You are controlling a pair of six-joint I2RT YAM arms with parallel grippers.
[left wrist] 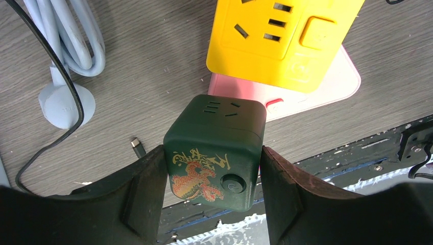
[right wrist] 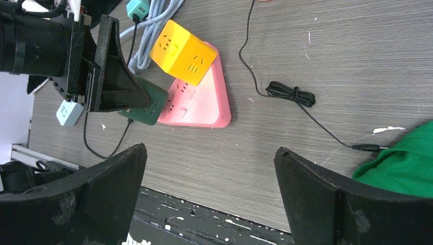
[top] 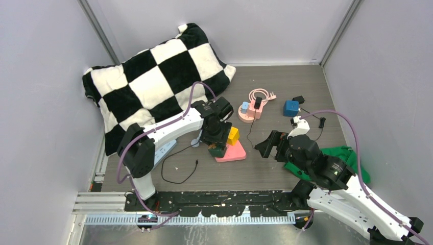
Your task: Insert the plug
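Note:
The green cube socket (left wrist: 214, 153), with a dragon print and a round button, is between the fingers of my left gripper, which touch or nearly touch its sides; whether they grip is unclear. It sits by the pink power strip (right wrist: 204, 102), beside the yellow cube socket (right wrist: 181, 51). A pale blue plug head (left wrist: 64, 107) with coiled cord and a black cable lie left of it in the left wrist view. My right gripper (top: 268, 144) is open and empty, to the right of these, above the table.
A pink socket cluster (top: 255, 108) and blue cube (top: 291, 107) stand at the back right. A coiled black cable (right wrist: 291, 93) and green cloth (right wrist: 398, 163) are near my right gripper. A checkered cushion (top: 153, 81) fills the back left.

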